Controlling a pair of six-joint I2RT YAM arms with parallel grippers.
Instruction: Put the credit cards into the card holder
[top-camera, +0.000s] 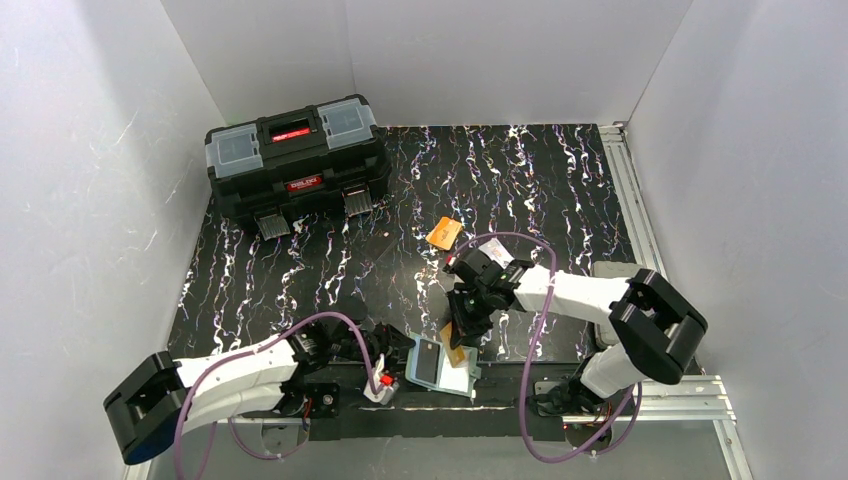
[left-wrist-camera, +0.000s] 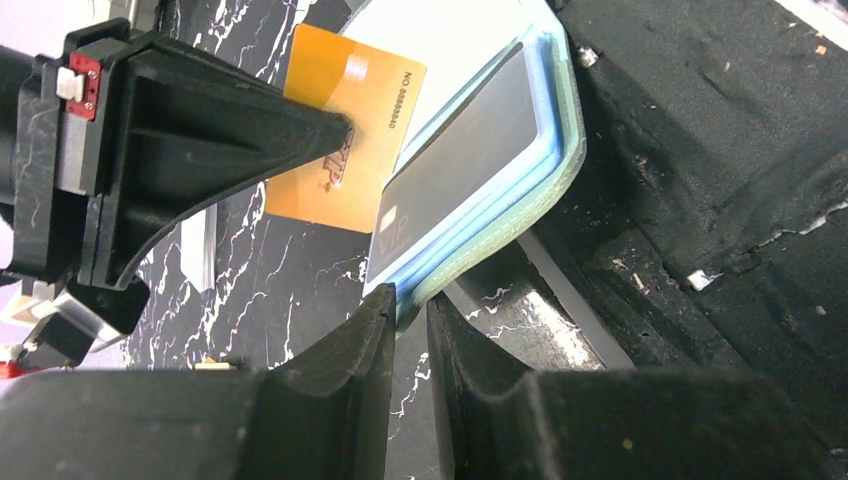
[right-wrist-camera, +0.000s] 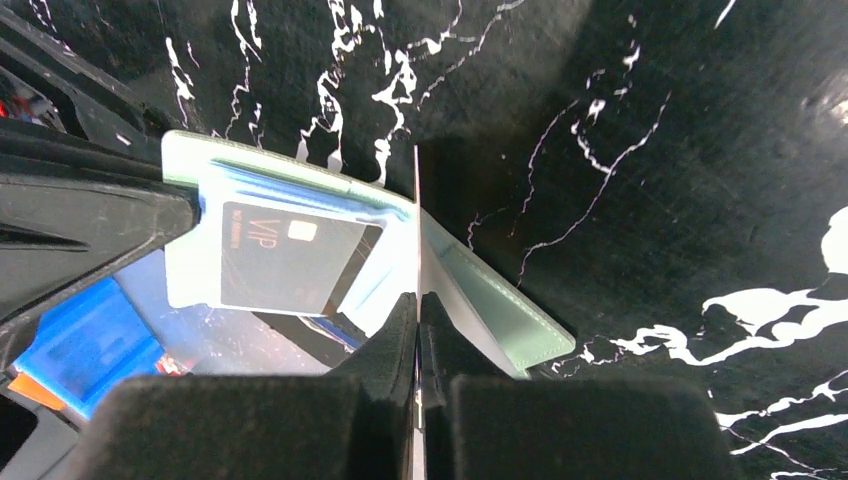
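The card holder (top-camera: 451, 385) lies open at the table's front edge. A grey VIP card (right-wrist-camera: 285, 262) sits in its left pocket. In the left wrist view the holder (left-wrist-camera: 548, 190) is tilted, and its corner is between the fingers of my left gripper; whether they press on it cannot be told. My right gripper is shut on an orange card, seen edge-on in the right wrist view. This card stands over the holder's white right side. Farther back lie another orange card (top-camera: 444, 233) and a white card (top-camera: 496, 252), partly hidden by the right arm.
A black toolbox (top-camera: 298, 163) stands at the back left. At the right edge is a grey box (top-camera: 616, 270), partly behind the right arm. Purple cables loop over both arms. Bare marble tabletop (top-camera: 500, 170) spreads across the back right.
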